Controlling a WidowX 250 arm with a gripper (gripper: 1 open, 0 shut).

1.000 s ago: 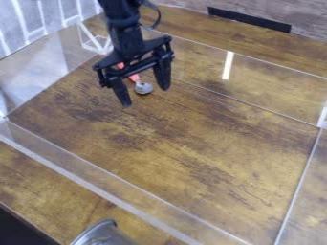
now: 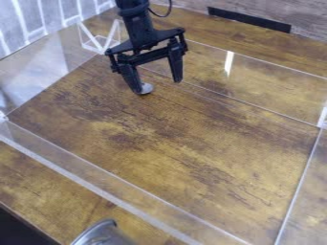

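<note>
My black gripper (image 2: 151,69) hangs open over the upper left of the wooden work surface, its two fingers spread apart. Just below its left finger a small grey round object (image 2: 144,88) rests on the wood. The red piece is hidden behind the gripper in this view.
Clear acrylic walls (image 2: 115,178) border the wooden floor (image 2: 192,163). A metal cylinder (image 2: 98,233) stands outside at the bottom edge. The middle and right of the enclosed area are clear.
My gripper has moved back, toward the top of the view, and slightly right. The red piece that showed beside the grey object is now covered by the gripper.
</note>
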